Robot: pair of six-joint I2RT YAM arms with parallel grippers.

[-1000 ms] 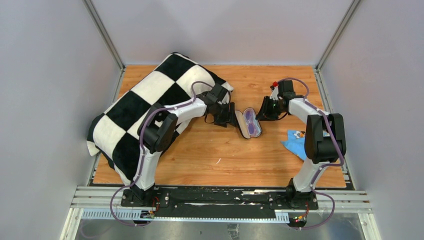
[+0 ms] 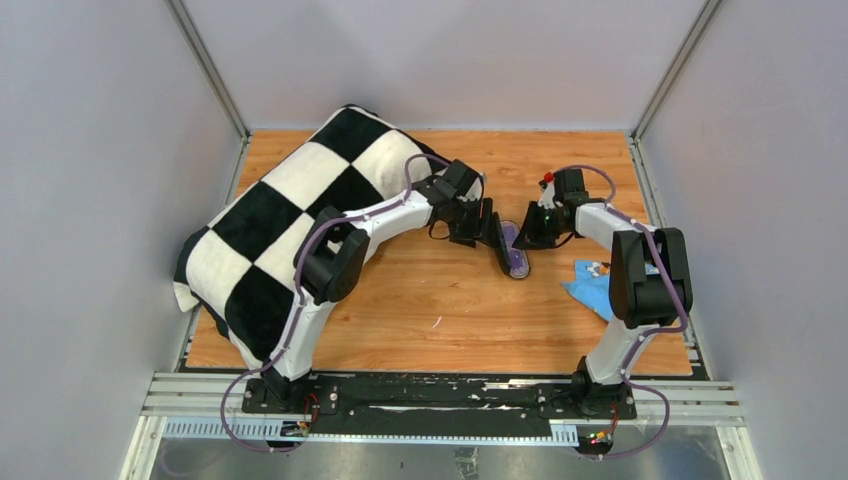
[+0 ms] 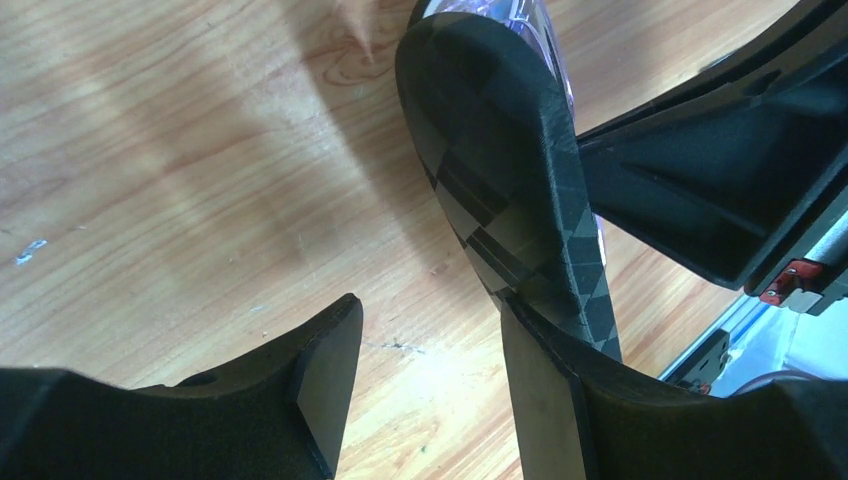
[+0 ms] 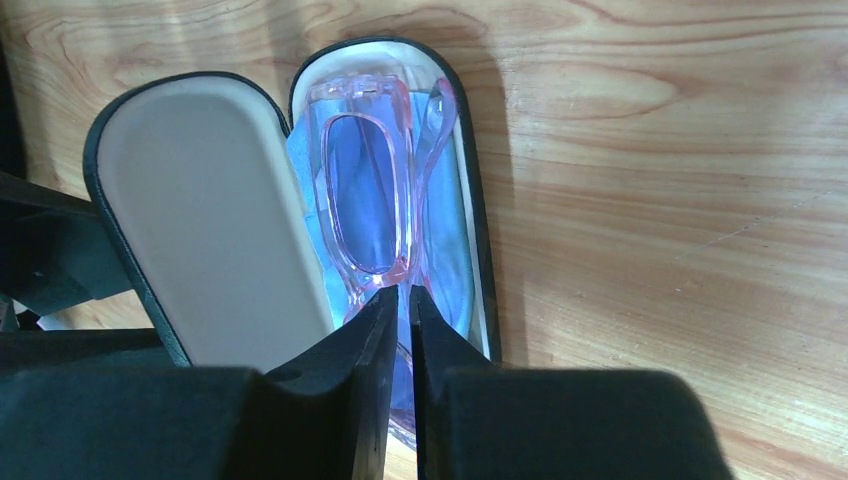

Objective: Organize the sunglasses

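Observation:
A glasses case (image 2: 516, 250) stands open near mid-table, its lid swung up, grey lining (image 4: 200, 220) showing in the right wrist view. Clear pink-purple sunglasses (image 4: 400, 260) lie in it on a blue cloth (image 4: 450, 260). My left gripper is part open against the lid's dark checkered outside, its right finger at that surface and nothing visibly gripped. My right gripper is over the case's base, fingertips close together beside the sunglasses; whether anything is between them is unclear.
A large black-and-white checkered cushion or blanket (image 2: 285, 210) covers the left of the table. A blue cloth or bag (image 2: 586, 290) lies at the right. The front middle of the table (image 2: 450, 320) is clear, as is the back.
My left gripper has moved right, and the case's lid has risen toward the base, narrowing the opening. My right gripper has shifted slightly.

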